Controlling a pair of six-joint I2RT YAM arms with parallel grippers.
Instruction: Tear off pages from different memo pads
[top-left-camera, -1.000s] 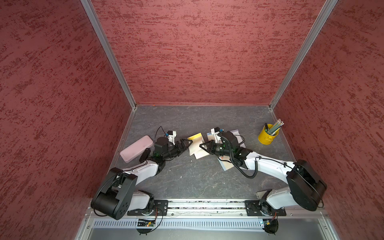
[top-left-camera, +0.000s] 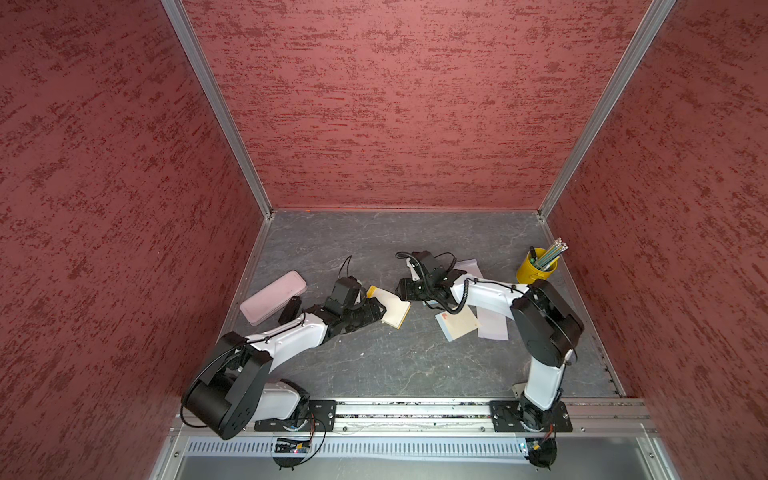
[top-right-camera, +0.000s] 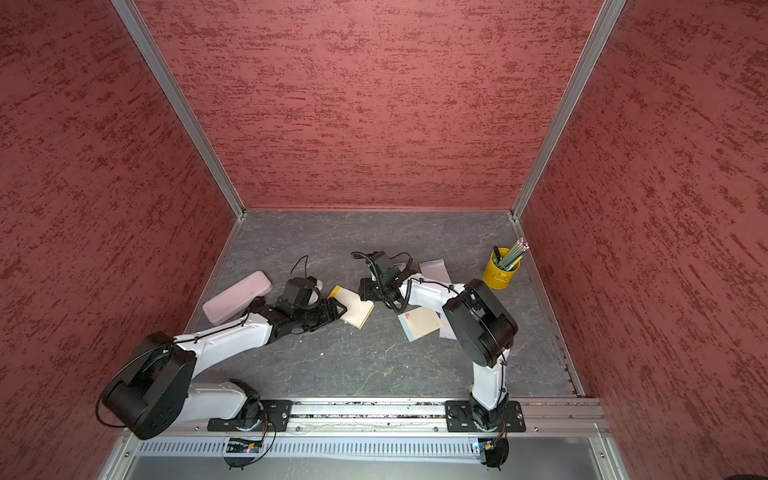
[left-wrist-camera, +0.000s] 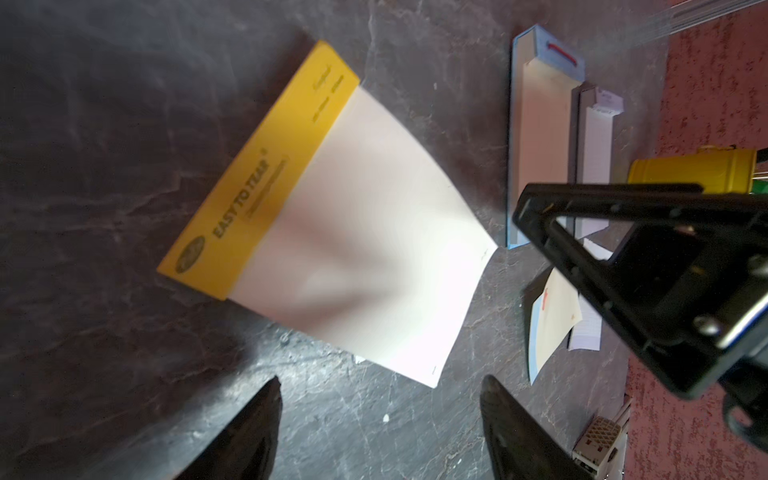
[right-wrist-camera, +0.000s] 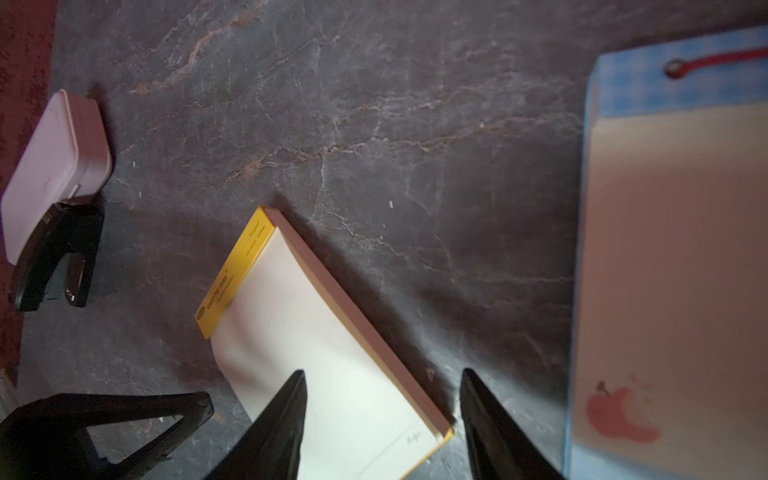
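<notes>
A yellow-headed "EASY TO TEAR" memo pad (left-wrist-camera: 344, 240) lies on the dark table between the grippers. My left gripper is apart at the fingers, open over the pad's near edge. My right gripper stands open just right of that pad, with the pad's corner visible between its fingers. A blue checked pad with red cord (right-wrist-camera: 664, 264) lies to the right, partly under the right arm in the top views. A loose cream sheet (top-left-camera: 456, 324) and a lilac pad (left-wrist-camera: 596, 144) lie on the right.
A pink case (top-left-camera: 272, 297) and a black stapler-like object (right-wrist-camera: 56, 248) lie at the left. A yellow pen cup (top-left-camera: 534, 268) stands at the back right. The back middle of the table is clear.
The right arm has swung left and toward the back. My left gripper has come lower and forward. The yellow pad, raised or spread earlier, now lies flatter and turned.
</notes>
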